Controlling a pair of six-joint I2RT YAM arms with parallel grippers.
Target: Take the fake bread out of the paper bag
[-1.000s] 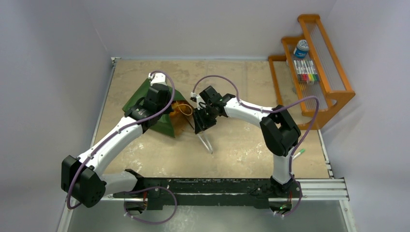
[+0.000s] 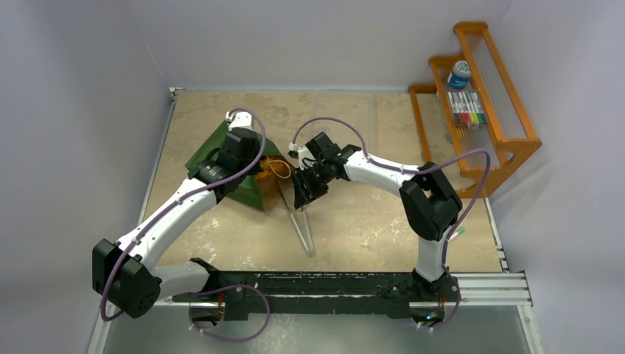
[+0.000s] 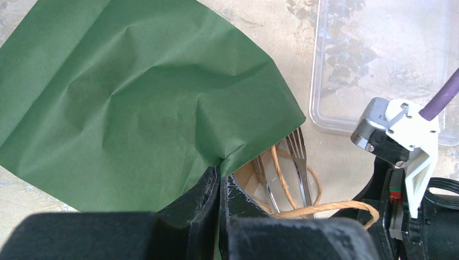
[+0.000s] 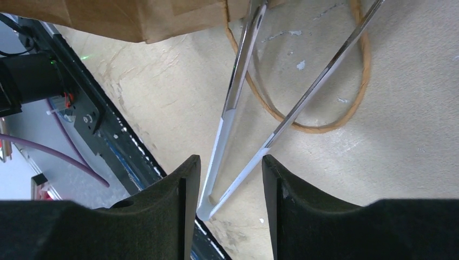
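Observation:
The green paper bag (image 3: 146, 108) lies on its side at the left of the table, its brown inside (image 2: 267, 177) and cord handle (image 2: 281, 168) facing right. My left gripper is shut on the creased edge of the bag's mouth. Metal tongs with fork-shaped ends (image 3: 299, 157) reach toward that mouth, partly hidden under the green paper. Between the parted fingers of my right gripper are the tongs' arms (image 4: 230, 103), spread in a V; one arm is close to the right finger. No bread can be made out; the bag's inside is mostly hidden.
A clear plastic tray (image 3: 319, 70) lies beyond the bag, on the right in the left wrist view. The wooden rack (image 2: 479, 96) holds pens and a jar at the right. A green-capped pen (image 2: 457, 234) lies near the right arm's base. Front middle table has the tongs' joined end on it.
The tongs' joined end has shifted left and toward the front, and their arms have spread apart. My right gripper has moved very slightly. The left arm and bag look unchanged.

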